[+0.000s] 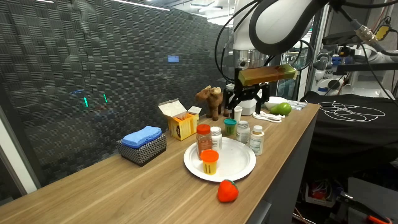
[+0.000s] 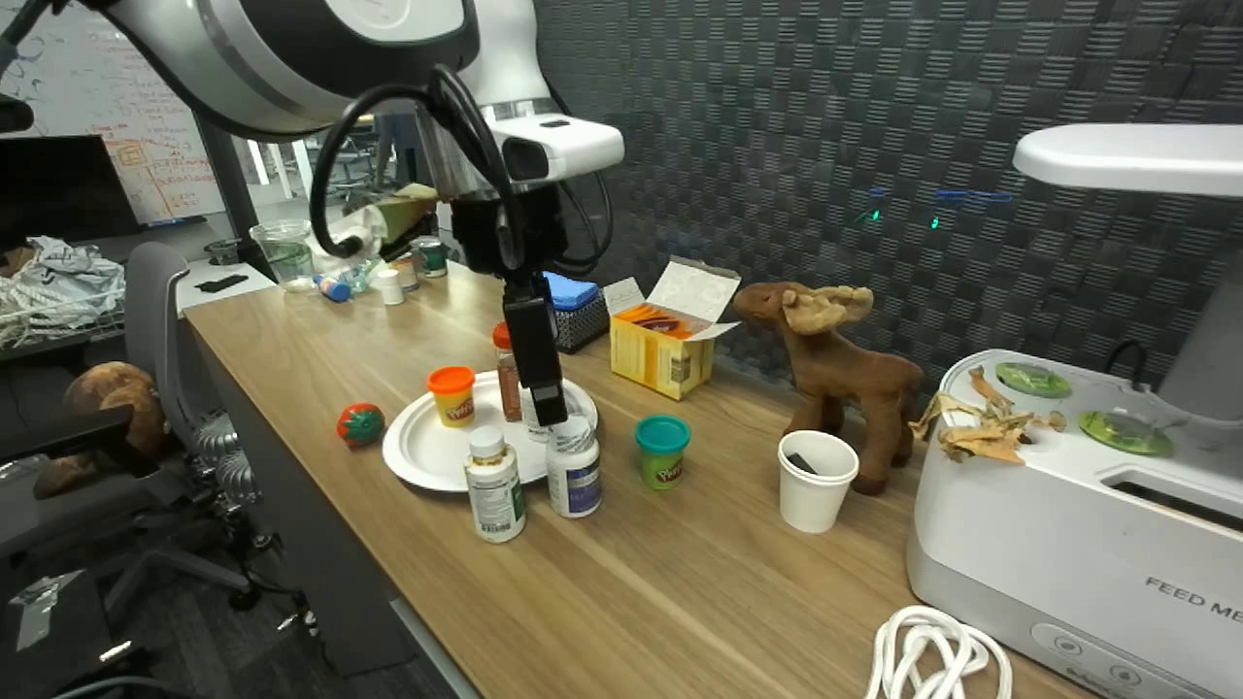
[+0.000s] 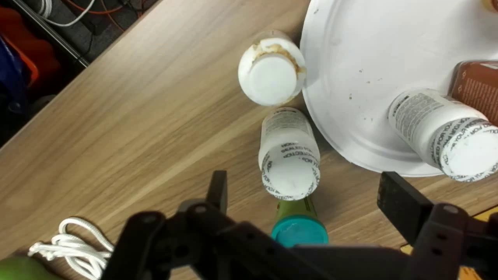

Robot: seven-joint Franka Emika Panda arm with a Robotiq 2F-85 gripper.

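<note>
My gripper is open and empty, held above the bottles in the wrist view. Between and just beyond its fingers stands a white bottle [image 3: 291,163] with a printed seal round its cap. Behind that bottle in exterior view 1 is a green tub with a teal lid [image 1: 230,126], partly covered by my gripper's body in the wrist view. A second white-capped bottle [image 2: 495,487] stands upright nearer the table's front edge, beside the white plate [image 1: 242,158]. On the plate are a third white bottle [image 3: 434,126], a red-capped jar [image 1: 204,140] and a yellow tub with an orange lid [image 1: 209,161].
A toy strawberry [image 1: 227,190] lies in front of the plate. Toward the back are an open yellow box [image 2: 664,349], a plush moose [image 2: 833,361], a paper cup [image 2: 812,480] and a white appliance [image 2: 1072,513]. White cord [image 2: 938,654] lies beside the appliance.
</note>
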